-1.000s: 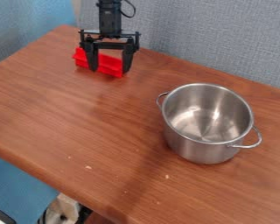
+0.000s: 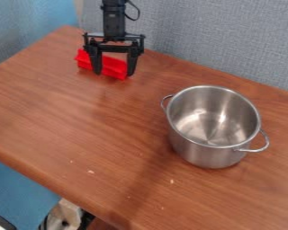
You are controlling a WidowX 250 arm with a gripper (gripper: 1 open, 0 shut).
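Observation:
A black gripper (image 2: pixel 114 63) hangs at the back left of the wooden table, directly over a red block-like object (image 2: pixel 84 59) that lies on the tabletop. Its two fingers reach down in front of and around the red object; whether they grip it is unclear. A large steel pot (image 2: pixel 212 126) with two side handles stands upright on the right part of the table, empty inside.
The wooden table (image 2: pixel 86 144) is clear in the front and middle. A grey textured wall (image 2: pixel 219 45) runs along the back, and a blue surface lies beyond the left edge.
The gripper has shifted very slightly over the red object; the pot has not moved.

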